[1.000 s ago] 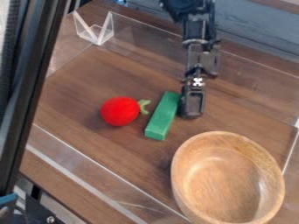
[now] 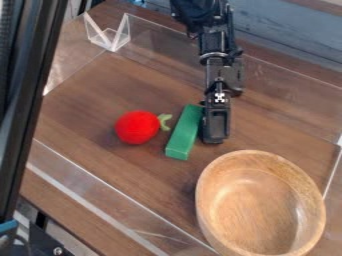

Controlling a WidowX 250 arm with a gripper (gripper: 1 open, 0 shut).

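Note:
My gripper [image 2: 217,120] reaches down from the top of the camera view, its tip low beside the upper end of a green block [image 2: 183,137], on that block's right; it appears to hold nothing. A red tomato-like object [image 2: 138,127] with a pale green stem lies left of the block. A round wooden bowl [image 2: 261,175] sits at the lower right, below the gripper. The space between the fingertips is hard to make out.
Clear plastic walls border the wooden floor, with an angular clear piece [image 2: 107,34] at the upper left. A dark frame [image 2: 20,100] runs down the left edge. The floor's upper-left area is clear.
My gripper has shifted slightly left and down over the last second, closer to the block's upper end. The block, red object and bowl have not moved.

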